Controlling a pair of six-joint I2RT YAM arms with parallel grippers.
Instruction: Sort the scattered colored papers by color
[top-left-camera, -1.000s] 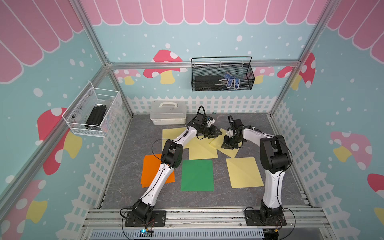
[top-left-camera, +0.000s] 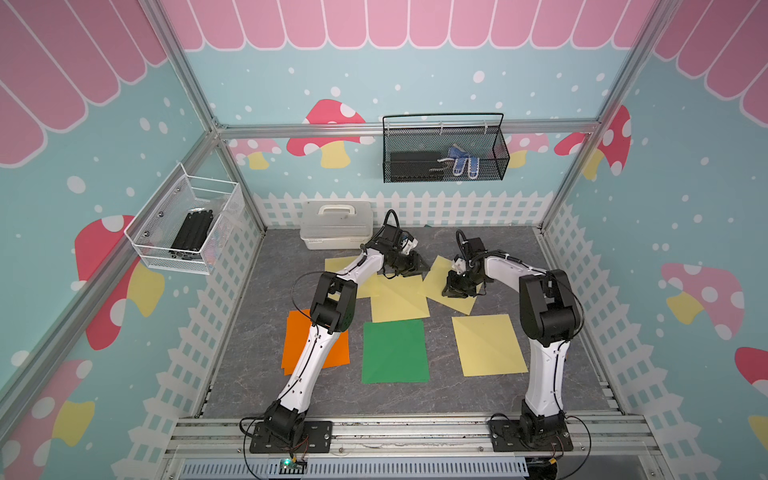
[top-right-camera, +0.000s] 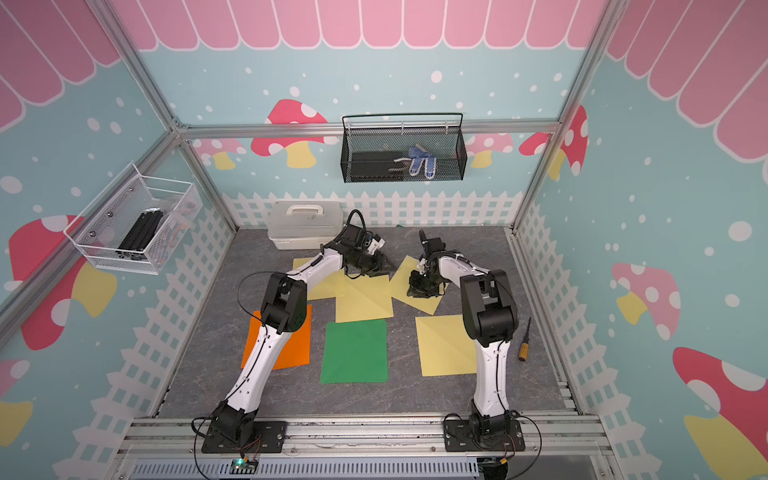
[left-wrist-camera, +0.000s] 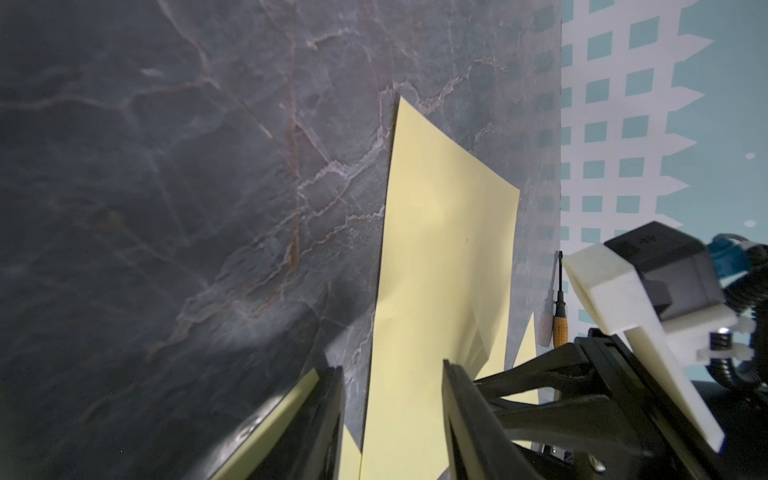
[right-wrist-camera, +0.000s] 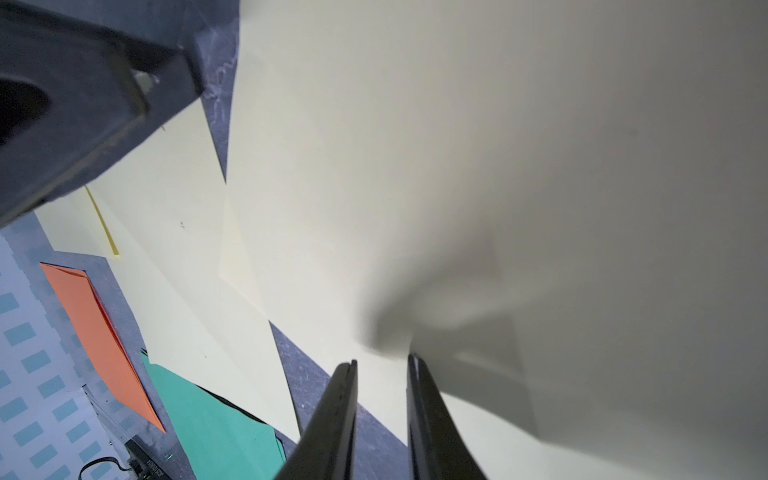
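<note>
Near the back middle, my left gripper (top-left-camera: 412, 270) stands over the far edge of a yellow sheet (top-left-camera: 400, 302); its fingers are apart in the left wrist view. My right gripper is part open, low over a turned yellow sheet (top-left-camera: 436, 280), with no paper seen gripped. Another yellow sheet (top-left-camera: 339, 263) lies at the back left, partly under the left arm. One more yellow sheet (top-left-camera: 489, 345) lies flat at the front right. A green sheet (top-left-camera: 395, 352) is front centre, and orange sheets (top-left-camera: 296, 345) lie stacked unevenly at the left, partly hidden by the left arm.
A white lidded box (top-left-camera: 337, 226) stands at the back left. A screwdriver (top-right-camera: 524, 345) lies by the right side. Wire baskets hang on the back and left walls. Bare grey table shows between the green and front-right yellow sheets.
My left gripper has moved left, and the middle yellow sheet has shifted left and slightly forward, away from the turned sheet's left corner. The right arm looks still.
</note>
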